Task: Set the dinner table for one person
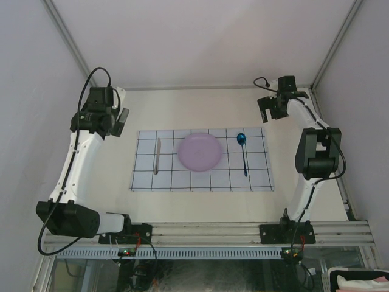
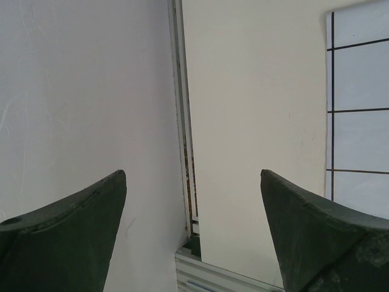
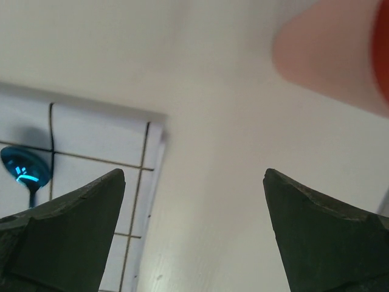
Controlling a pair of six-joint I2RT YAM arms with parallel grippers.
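Observation:
A purple plate (image 1: pixel 200 152) sits on the white gridded placemat (image 1: pixel 261 179), with a pale knife (image 1: pixel 157 156) to its left and a blue spoon (image 1: pixel 240 139) to its right. My right gripper (image 1: pixel 264 111) is open above the table just beyond the mat's upper right corner. A pink cup (image 3: pixel 322 52) shows at the top right of the right wrist view, mostly hidden by my arm in the top view. My left gripper hangs open at the far left, off the mat.
Walls line the left, back and right; a metal rail (image 1: pixel 200 228) runs along the front edge. Bare table (image 1: pixel 182 106) is free behind the mat. A bin with cloth (image 1: pixel 358 283) stands outside at front right.

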